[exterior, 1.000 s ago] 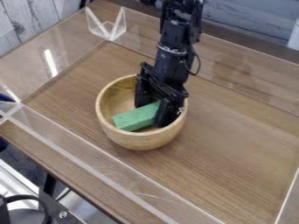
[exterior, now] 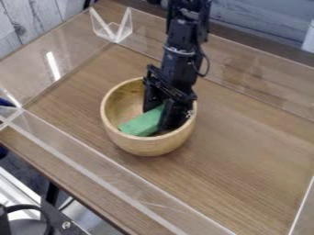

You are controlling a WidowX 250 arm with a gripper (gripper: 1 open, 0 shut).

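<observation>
A wooden bowl (exterior: pixel 121 135) sits on the wooden table with a green block (exterior: pixel 143 123) lying inside it. The black arm reaches down from the top, and its gripper (exterior: pixel 166 104) is low in the right rear of the bowl, over the right end of the green block. The fingers are dark and crowded together there, so whether they are closed on the block cannot be made out.
A small white wire-like stand (exterior: pixel 110 27) is at the back left. The tabletop (exterior: pixel 240 156) is clear to the right and in front. Dark cables and white edging lie at the left edge.
The arm and gripper have shifted slightly, and the green block's upper end is a little more covered by the gripper.
</observation>
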